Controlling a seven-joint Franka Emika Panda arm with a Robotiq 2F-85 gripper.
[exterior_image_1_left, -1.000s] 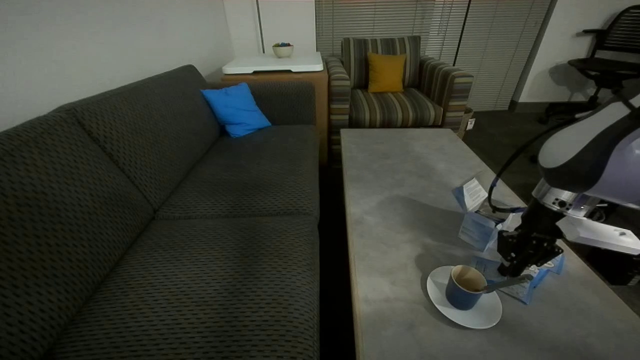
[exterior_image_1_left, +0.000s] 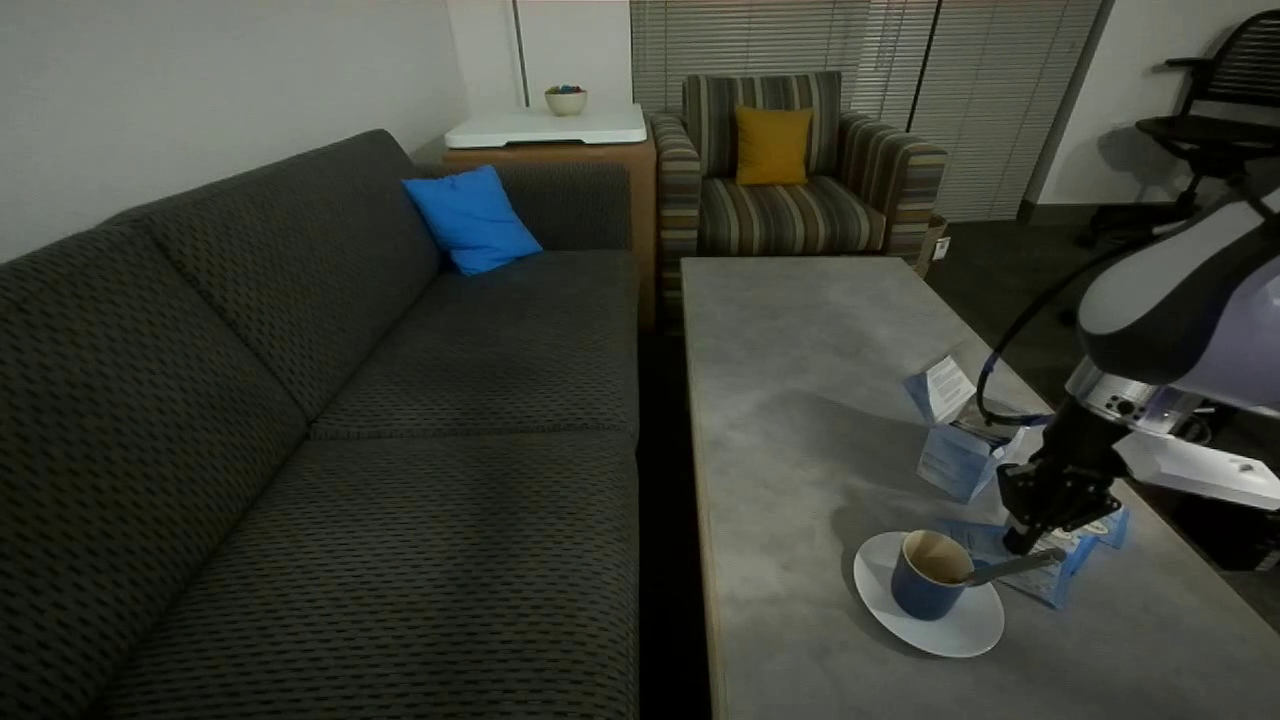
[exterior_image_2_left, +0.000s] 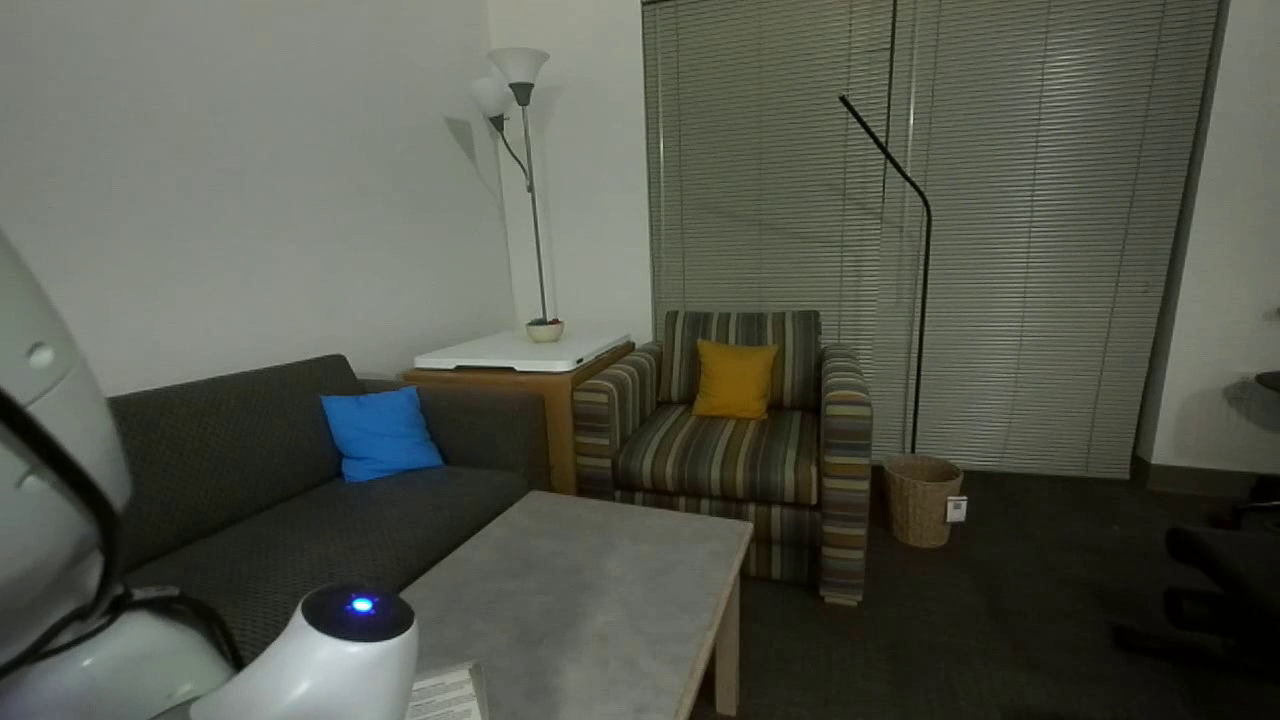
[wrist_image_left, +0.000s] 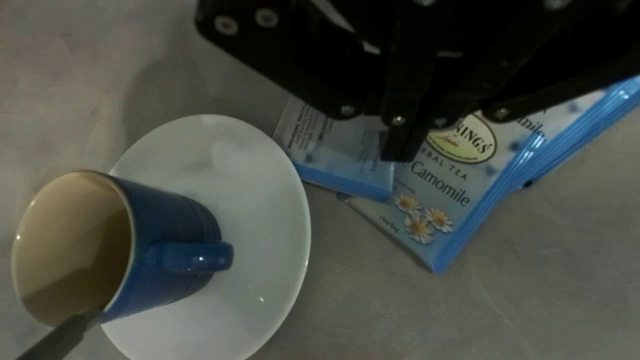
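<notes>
My gripper is shut, its fingertips together over the blue tea packets. One packet (wrist_image_left: 348, 159) extends left from under the fingertips, its back print showing. Whether its edge is pinched between the fingers or lies just beneath them, I cannot tell. Below and to the right is a packet (wrist_image_left: 441, 198) marked Camomile, overlapping others. A blue mug (wrist_image_left: 171, 246) with a pale inside stands on a white saucer (wrist_image_left: 264, 288), left of the packets in the wrist view. A grey spoon handle (exterior_image_1_left: 1020, 565) leans out of the mug towards the gripper (exterior_image_1_left: 1017, 542).
An opened light-blue box (exterior_image_1_left: 956, 462) stands behind the packets, close to the arm. The grey table (exterior_image_1_left: 792, 348) is clear towards its far end and left side. A dark sofa (exterior_image_1_left: 480, 528) runs along the left, with a striped armchair (exterior_image_1_left: 780, 216) beyond the table.
The gripper has shifted only slightly. Beside the saucer, the blue packet near the fingertips now reaches a little farther left. Mug, saucer and spoon look unmoved.
</notes>
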